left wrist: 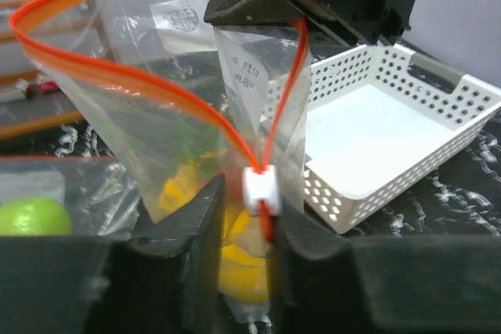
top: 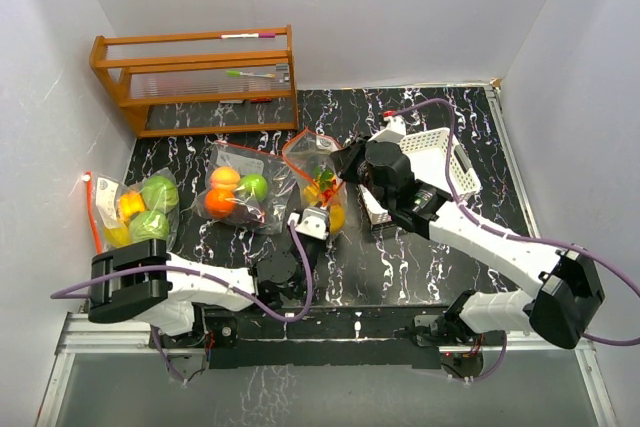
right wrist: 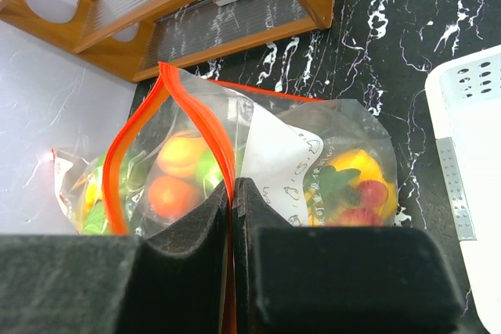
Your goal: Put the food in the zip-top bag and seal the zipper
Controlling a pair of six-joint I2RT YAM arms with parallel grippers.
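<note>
An open clear bag (top: 318, 175) with an orange zipper stands upright, holding yellow and red food. My right gripper is shut on the bag's top zipper edge. My left gripper is low at the bag's front, its blurred fingers either side of the white slider (left wrist: 260, 190) and zipper end; whether they touch it is unclear. Two filled bags lie to the left: one with oranges and a green fruit (top: 238, 192), one with green and yellow food (top: 140, 212).
A white perforated basket (top: 458, 162) stands right of the bag, close to my right arm. A wooden rack (top: 140, 99) stands at the back left. The front middle of the dark table (top: 420, 272) is fairly clear.
</note>
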